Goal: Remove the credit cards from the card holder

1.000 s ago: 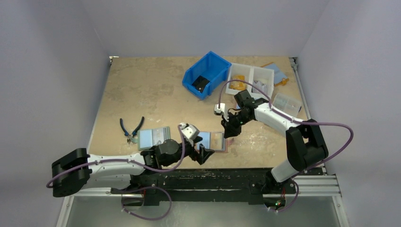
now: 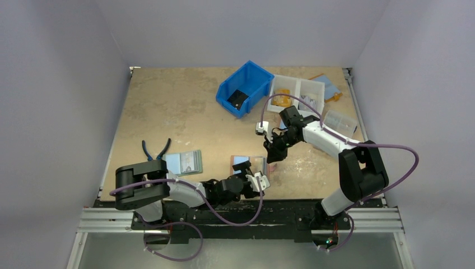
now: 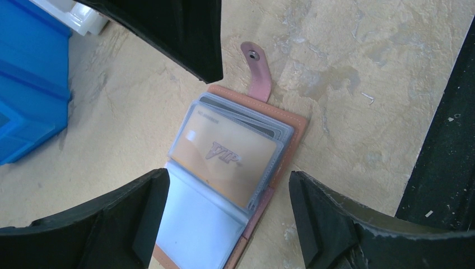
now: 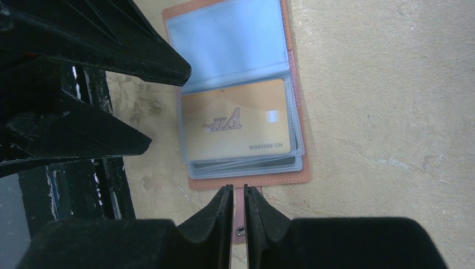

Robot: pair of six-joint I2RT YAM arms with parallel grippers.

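The card holder [image 4: 224,39] lies open, stacked cards [image 3: 224,157] in clear sleeves on one half, a gold VIP card [image 4: 234,120] on top, pink strap [image 3: 259,73] sticking out. My left gripper hangs low over it, its fingers apart, nothing visible between them; its dark fingers also enter the right wrist view from the upper left. My right gripper is above the strap end, fingertips close together, with only a narrow gap showing.
A blue bin [image 2: 244,89] and white divided tray [image 2: 297,89] stand at the back. Pliers [image 2: 157,151] and another holder [image 2: 182,162] lie left. The table's front edge [image 3: 431,157] is close by.
My left arm has swung rightward and turned, moving its gripper over the card holder. The right gripper has shifted very slightly.
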